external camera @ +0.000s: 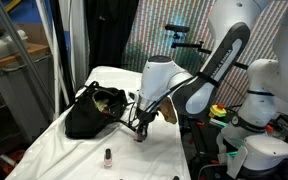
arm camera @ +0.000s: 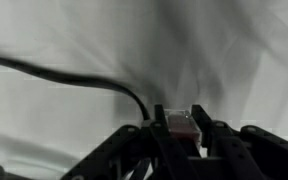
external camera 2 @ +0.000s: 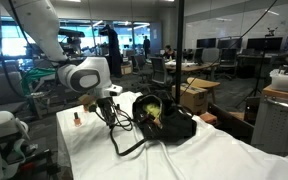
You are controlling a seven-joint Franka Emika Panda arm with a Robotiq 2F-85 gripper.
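Observation:
At the bottom of the wrist view, my gripper is shut on a small object (arm camera: pixel 182 122) with a pale, clear-looking top and a reddish part below; most of it is hidden by the fingers. Exterior view 1 has the gripper (external camera: pixel 140 132) low over the white-covered table (external camera: pixel 69 150), in front of a black bag (external camera: pixel 82 118). What it holds is too small to make out there. A small dark-and-pinkish bottle (external camera: pixel 108 158) stands on the cloth nearer the camera, apart from the gripper.
The open black bag (external camera 2: pixel 179 127) lies behind the gripper with several things inside. The black bag's strap (arm camera: pixel 59 75) crosses the cloth beside the gripper in the wrist view. Much of the white cloth (external camera 2: pixel 224 155) is bare.

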